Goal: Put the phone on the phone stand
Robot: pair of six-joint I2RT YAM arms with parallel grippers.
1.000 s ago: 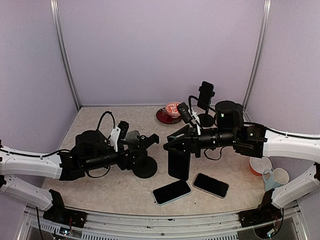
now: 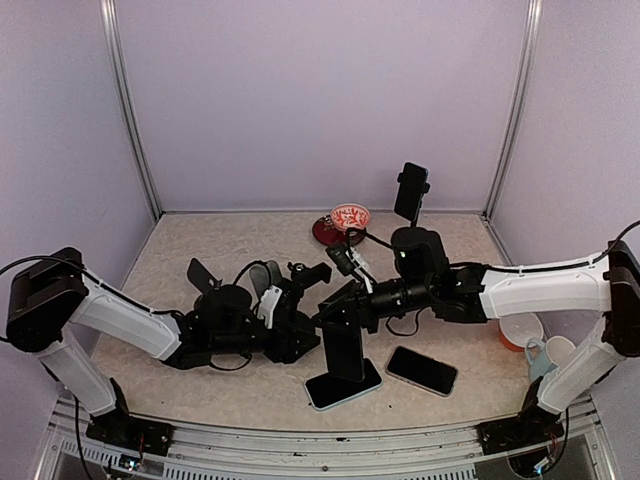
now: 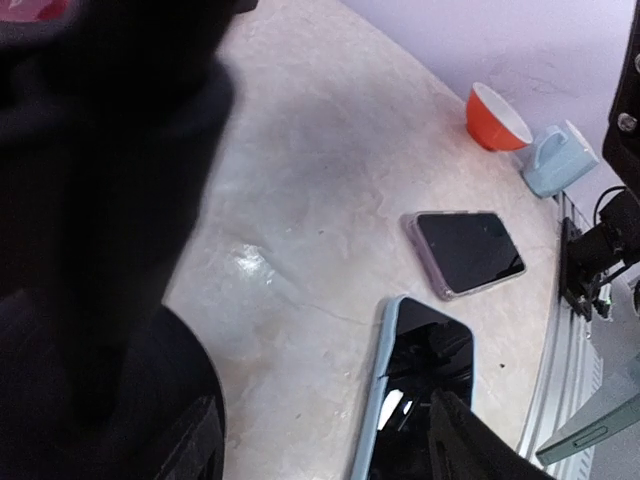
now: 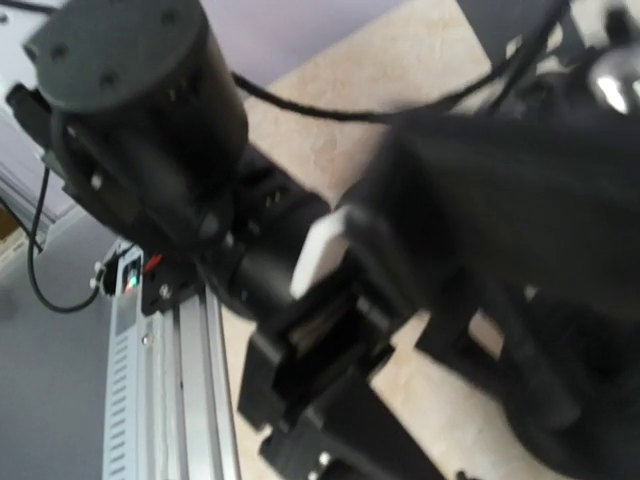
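Observation:
A phone [image 2: 344, 352] hangs upright from my right gripper [image 2: 338, 310], above another phone [image 2: 326, 392] lying flat, also seen at the bottom of the left wrist view [image 3: 420, 370]. My left gripper [image 2: 290, 325] is low at the black phone stand [image 2: 312, 275], left of the held phone; whether it grips anything is hidden. A further phone [image 2: 422, 371] lies flat to the right. The right wrist view is mostly dark arm parts, blurred near the middle.
A second stand [image 2: 412, 188] stands at the back right, near a red plate [image 2: 330, 232] with a bowl [image 2: 349, 215]. An orange bowl [image 2: 519, 325] and a mug [image 2: 550, 358] are at the right edge. The back left table is clear.
My left arm has moved right and slightly down at the stand. My right gripper has moved left and down with the phone, which is now lower over the flat phone.

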